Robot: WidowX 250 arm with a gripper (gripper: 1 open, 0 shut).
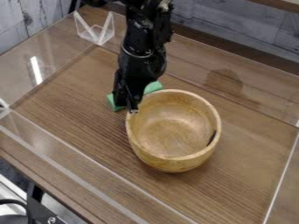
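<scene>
My black gripper point(126, 101) reaches down from the top of the view and sits low at the left rim of a light wooden bowl point(176, 127), its fingertips just over a green object point(151, 87) that lies on the table behind and left of the bowl. The gripper and the bowl partly hide the green object. The fingers are dark and small, and whether anything is between them cannot be seen clearly.
The wooden table point(65, 131) is mostly bare to the left and front. A clear plastic item point(94, 26) stands at the back left. Dark cables point(17, 210) lie at the lower left corner.
</scene>
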